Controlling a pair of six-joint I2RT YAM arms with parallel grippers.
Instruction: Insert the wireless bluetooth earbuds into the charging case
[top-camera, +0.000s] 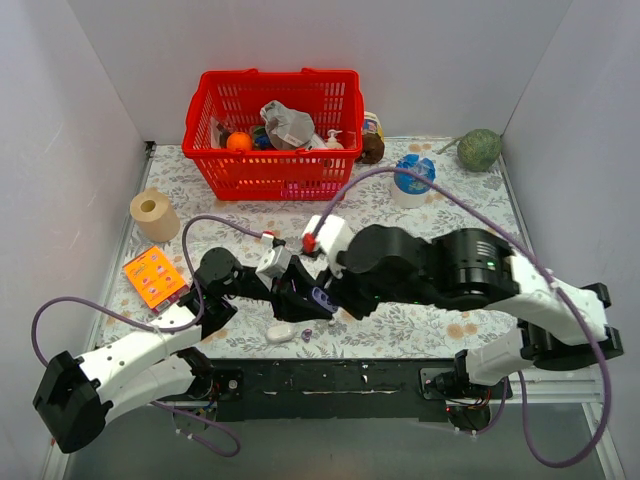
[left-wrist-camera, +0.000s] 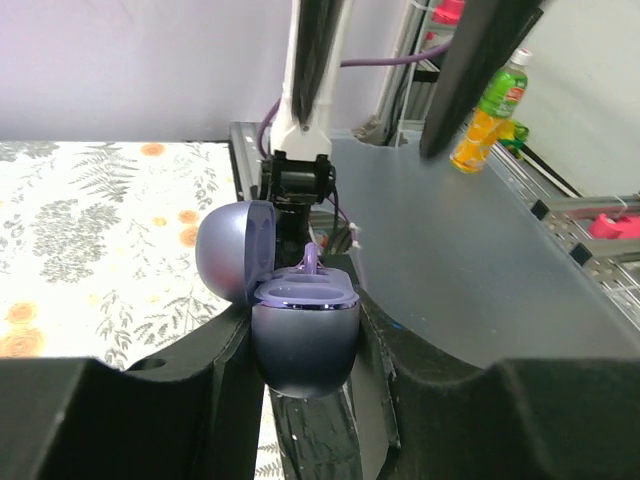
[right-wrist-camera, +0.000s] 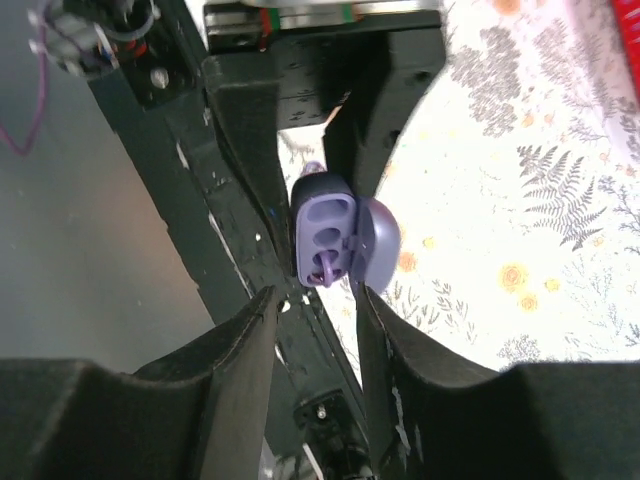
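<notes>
My left gripper (top-camera: 305, 296) is shut on the open purple charging case (left-wrist-camera: 305, 340), whose lid (left-wrist-camera: 225, 250) stands up at one side; a small purple stem, apparently an earbud, sticks up from the case. In the right wrist view the case (right-wrist-camera: 325, 225) shows its wells, with the stem in the lower one. My right gripper is just outside the case, fingers slightly apart with nothing seen between them. A small purple piece (top-camera: 307, 334) lies on the table below the grippers.
A red basket (top-camera: 270, 175) of items stands at the back. A tape roll (top-camera: 153, 215), an orange pack (top-camera: 154, 277), a blue-topped container (top-camera: 412, 185) and a green melon (top-camera: 479, 150) are around the patterned table (top-camera: 460, 220). A white oval (top-camera: 281, 333) lies near the front edge.
</notes>
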